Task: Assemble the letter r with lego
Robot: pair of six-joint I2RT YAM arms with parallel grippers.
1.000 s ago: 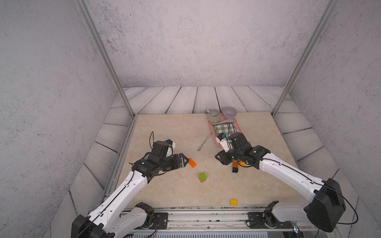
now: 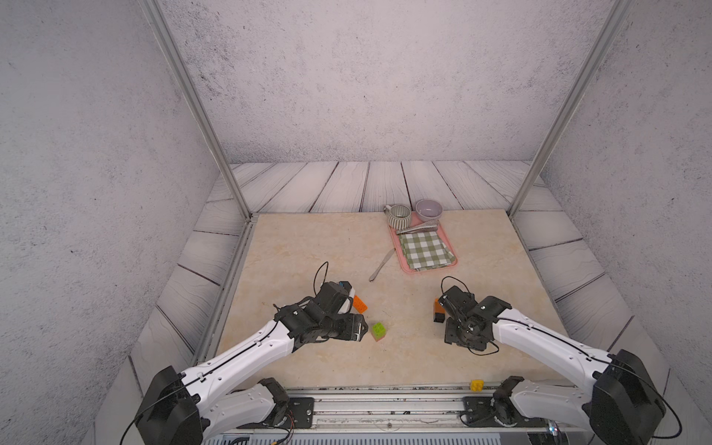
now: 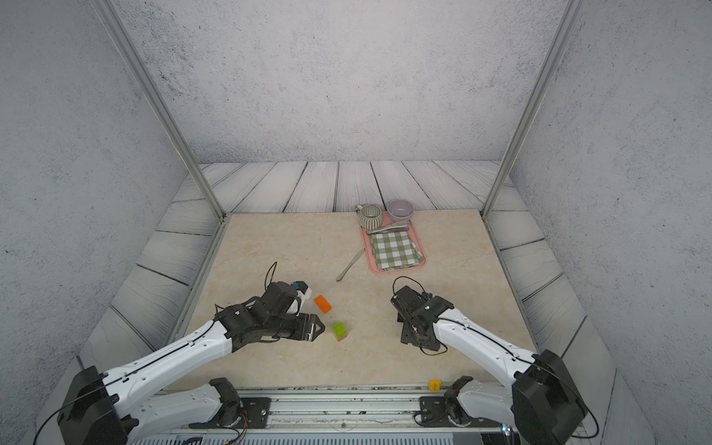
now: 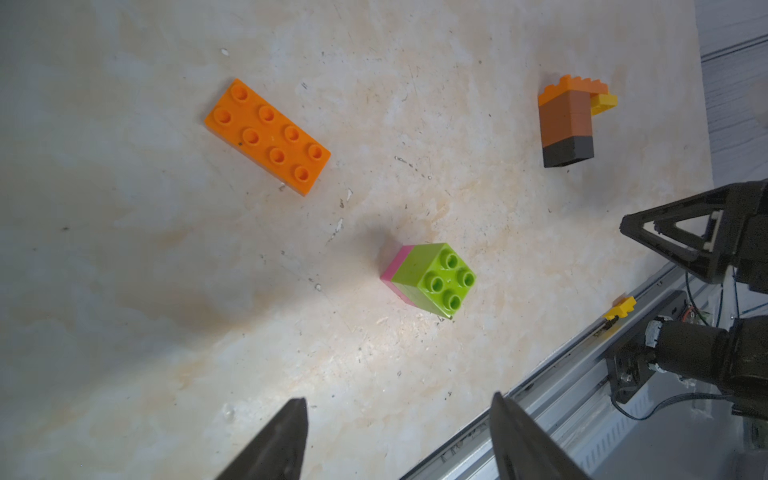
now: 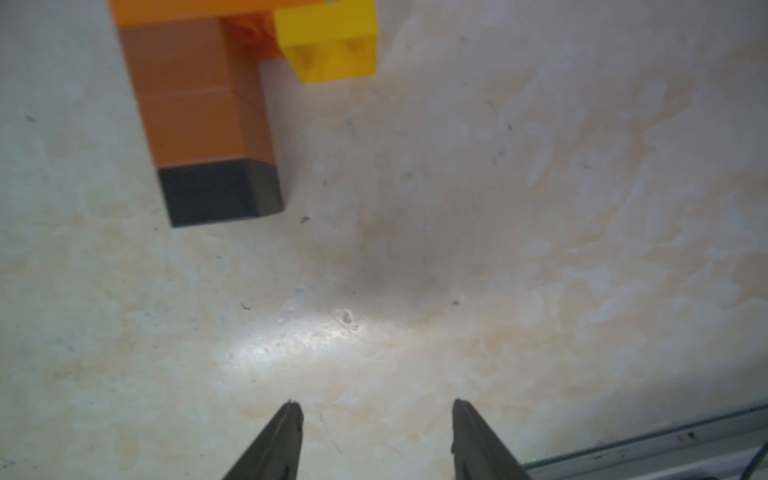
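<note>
My left gripper hovers above the table with its fingers apart and empty. Ahead of it stand a lime-green brick (image 4: 436, 276) on a pink one and a flat orange 2x4 brick (image 4: 266, 136). An assembly of brown bricks (image 5: 200, 120) on a black brick (image 5: 216, 192), with orange and yellow bricks (image 5: 326, 40) at its far end, lies toward the right, partly behind my right arm in the top views. My right gripper is open and empty near it. A loose yellow brick (image 2: 476, 385) sits at the front edge.
A pink tray (image 2: 445, 259) at the back holds a checked cloth, a striped cup (image 2: 398, 216), a lilac bowl (image 2: 428, 210) and cutlery. A utensil (image 2: 382, 264) lies left of it. The back left of the table is clear.
Both arms have moved toward the front of the table, the right one also rightward lately. The loose yellow brick has shifted right to the front edge.
</note>
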